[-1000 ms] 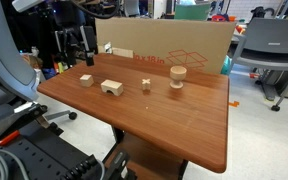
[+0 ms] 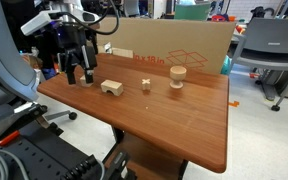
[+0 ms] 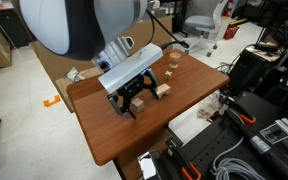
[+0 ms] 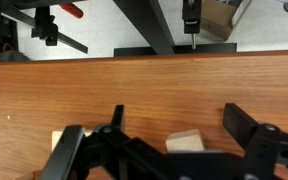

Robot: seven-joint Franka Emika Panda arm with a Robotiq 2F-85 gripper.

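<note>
My gripper hangs low over the left end of the wooden table, its fingers open with nothing held. Close to the fingers is a small wooden cube, partly covered by one of them in exterior view 1. From the wrist, a pale block appears between the two spread fingers, low in the picture. Another light wooden piece is partly hidden by the left finger. To the gripper's right lies a notched wooden block. Exterior view 2 shows the cube just beside the fingers.
Farther right on the table are a small cross-like piece and a round wooden piece. A cardboard panel stands along the back. The table's right part is clear.
Over the last second my gripper has come down toward the tabletop and the small cube. The blocks stay where they were.
</note>
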